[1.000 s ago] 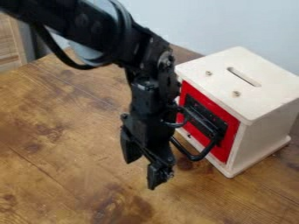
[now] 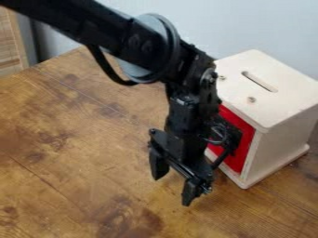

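Note:
My black gripper (image 2: pixel 174 178) hangs low over the wooden table, its two fingers apart with nothing seen between them, pointing down just left of a pale wooden box (image 2: pixel 266 96). The box has a slot and two screw heads on top and a red front face (image 2: pixel 231 154), much of which is hidden behind my gripper and cables.
The wooden table (image 2: pixel 74 167) is clear to the left and in front of the gripper. A pale wall stands behind, and a wooden panel (image 2: pixel 10 42) is at the upper left edge.
The arm and gripper have moved right, toward the box's red front, now covering more of it. The box looks unmoved.

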